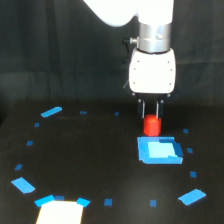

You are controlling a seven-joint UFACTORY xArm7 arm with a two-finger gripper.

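Observation:
A red object (152, 126), rounded and upright, stands just behind a blue tray (143, 149) with a pale inside. Right above it my gripper (151, 113) points straight down, its white body (152, 72) well clear of the table. The two dark fingers hang apart, one to each side of the red object's top. At this size it is unclear whether their tips touch it.
Blue strips and small squares lie scattered on the dark table, among them a strip (23, 185) at the left and another (192, 197) at the right. A pale block (60, 212) stands at the front left edge. Mid-left is mostly bare.

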